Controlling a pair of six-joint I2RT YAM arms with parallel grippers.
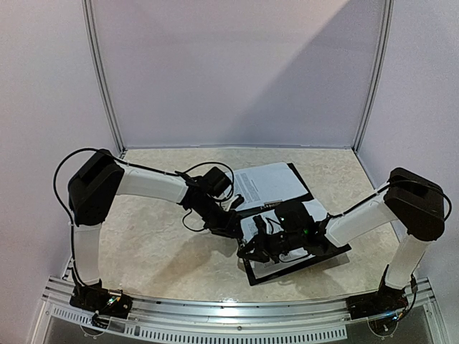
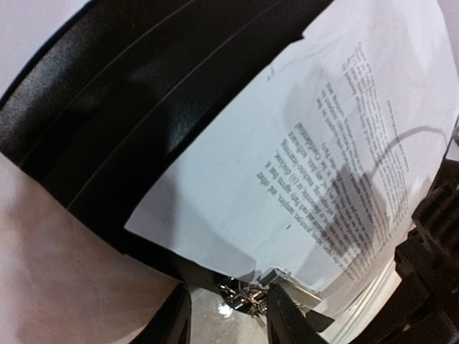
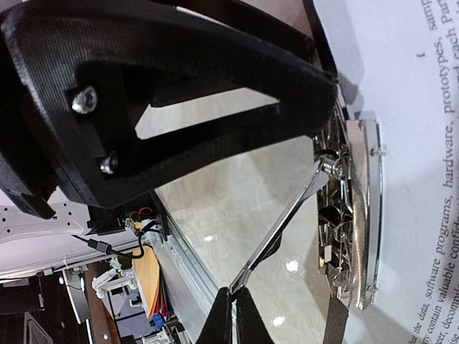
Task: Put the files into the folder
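An open black folder [image 1: 301,172] lies angled on the table, with printed sheets [image 1: 265,183] on both halves; in the left wrist view a sheet [image 2: 308,143] rests on its black cover [image 2: 86,115]. A metal clip [image 3: 362,208] runs along the folder's edge. My left gripper is part open at that clip, its two fingers apart with nothing clearly held. My right gripper [image 1: 251,247] is low over the folder's near left part, beside the clip; in the right wrist view a slim metal lever [image 3: 280,222] stands out from the clip. Whether its fingertips hold anything is unclear.
Both arms reach in over the folder from either side. The table [image 1: 143,222] is clear to the left and behind. Walls enclose the back and sides, and a metal rail [image 1: 229,309] runs along the front.
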